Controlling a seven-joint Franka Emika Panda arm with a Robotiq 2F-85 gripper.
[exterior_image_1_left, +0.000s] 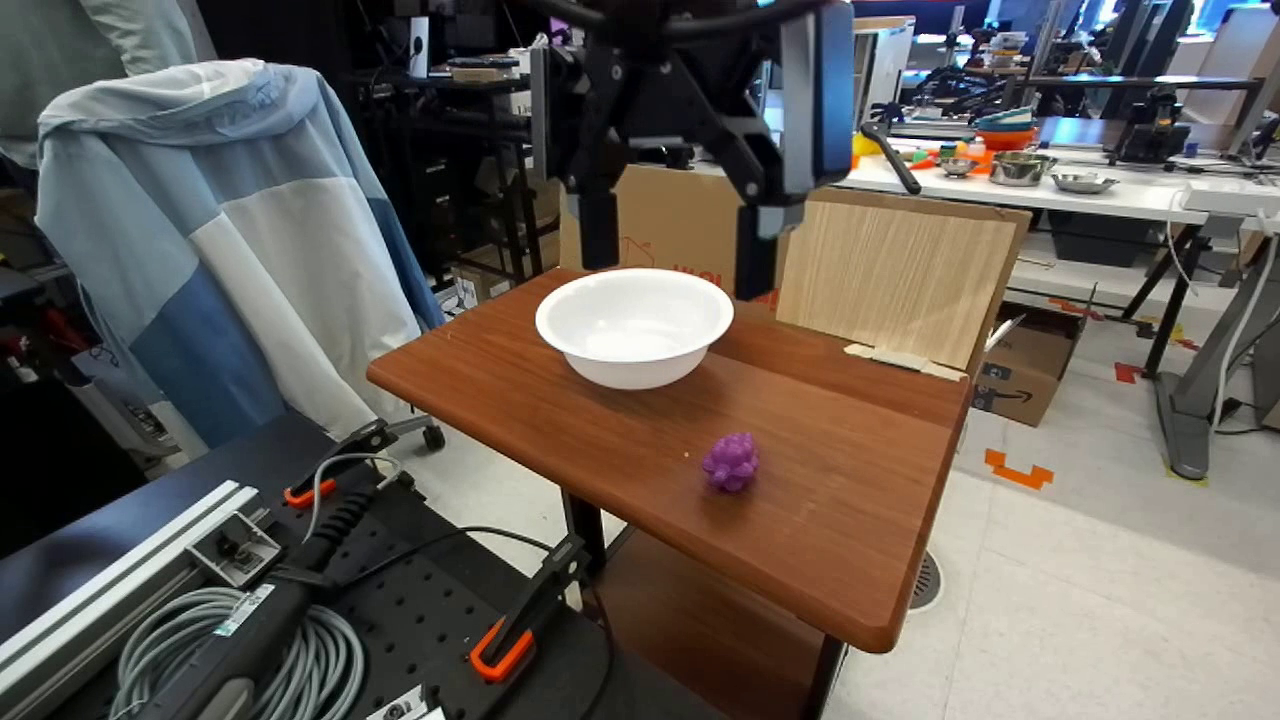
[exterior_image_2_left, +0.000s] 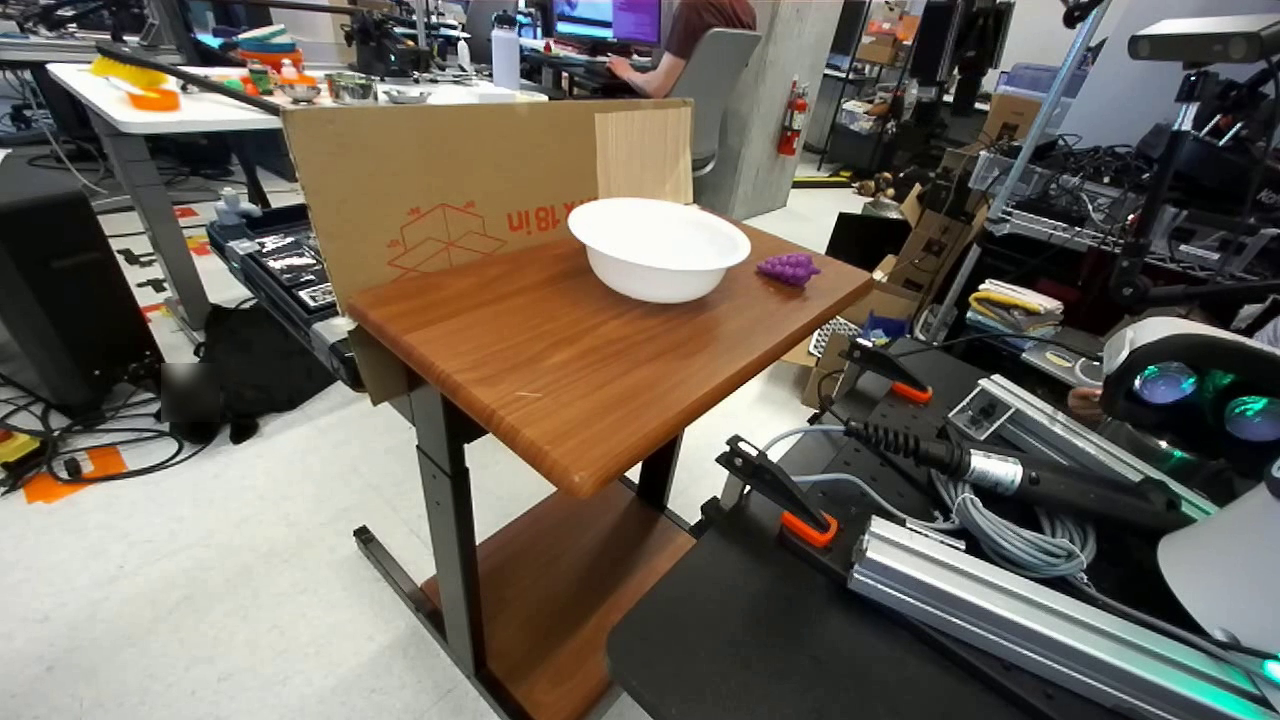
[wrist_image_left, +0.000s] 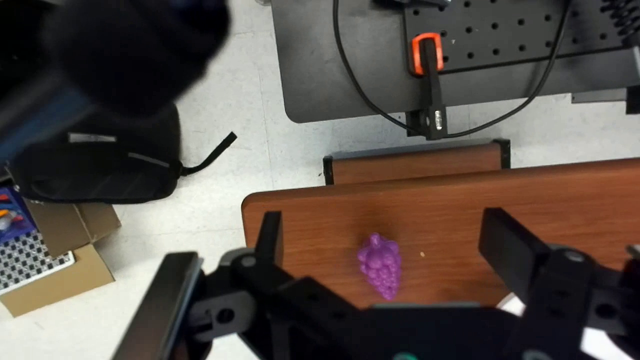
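A bunch of purple toy grapes lies on the wooden table near its front right part. Farther back and left on the same table stands a white bowl, its inside empty in exterior view 1. From the top of that view hangs my gripper, open, with nothing between its fingers. In the wrist view the grapes appear below the open gripper, between the two fingers and well apart from them. Only slivers of the bowl show there, behind the right finger. Exterior view 2 includes only a small part of the gripper, at the top, right of centre.
A cardboard sheet stands upright along the table's far edge. A black bench with orange-tipped clamps, a coiled cable and an aluminium rail lies on the near side. The tabletop around the grapes is clear.
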